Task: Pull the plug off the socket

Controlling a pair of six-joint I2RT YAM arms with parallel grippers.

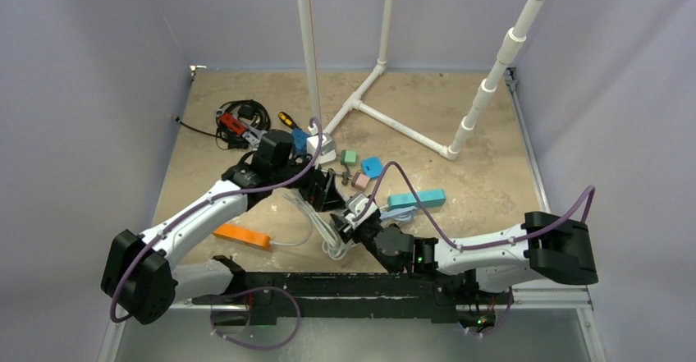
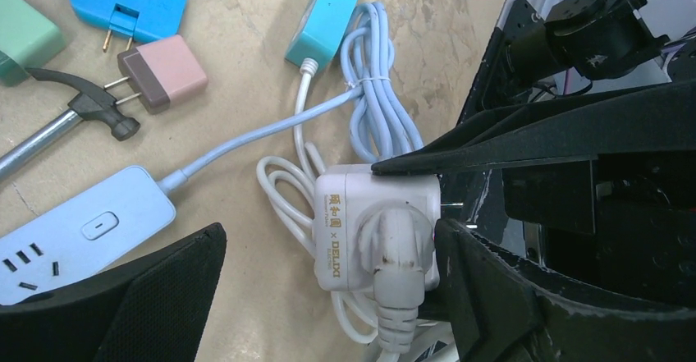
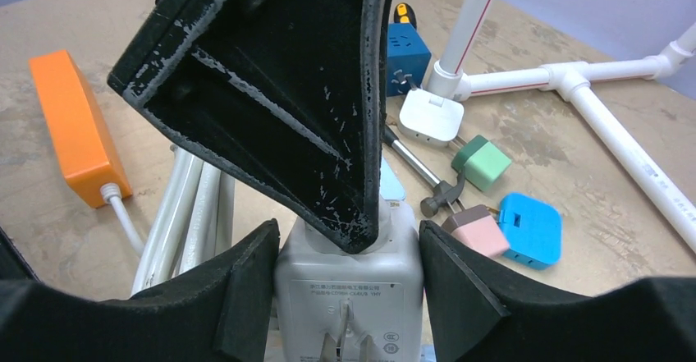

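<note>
In the left wrist view, a white cube adapter (image 2: pixel 333 251) has metal prongs on its right side. A white cable plug (image 2: pixel 398 284) sits against its near face. My right gripper is shut on the adapter, its fingers at either side in the right wrist view. My left gripper stands open around the adapter and cable plug, its right finger close beside them and its left finger well clear. In the right wrist view, a black left-gripper finger (image 3: pixel 271 91) covers the adapter's far side. The top view shows both grippers close together, hiding the adapter.
An orange power strip (image 1: pixel 242 235) lies at the left, a teal one (image 1: pixel 417 199) at the right. White cables (image 1: pixel 332 243) lie beneath the grippers. A hammer (image 2: pixel 94 106), a pink adapter (image 2: pixel 185 71) and a light-blue strip (image 2: pixel 90 226) lie nearby. White pipes (image 1: pixel 410 135) stand behind.
</note>
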